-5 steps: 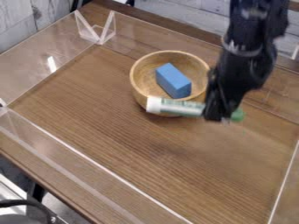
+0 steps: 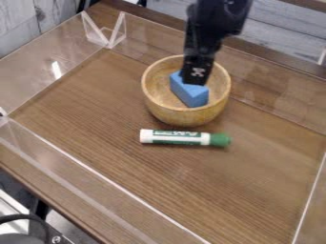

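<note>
My dark gripper (image 2: 199,67) hangs over the back part of a round yellow bowl (image 2: 163,107), open, with its lower end close to a blue block (image 2: 189,93) inside the bowl. A white marker with a green cap (image 2: 178,137) lies on the wooden surface just in front of the bowl, apart from the gripper.
The wooden tray floor (image 2: 152,191) is clear around the bowl and marker. Clear low walls edge it at left and right. A dark cable (image 2: 26,218) shows outside at the lower left.
The marker, earlier raised with the gripper, now lies in front of the bowl. The gripper has moved back and up in the view, over the bowl.
</note>
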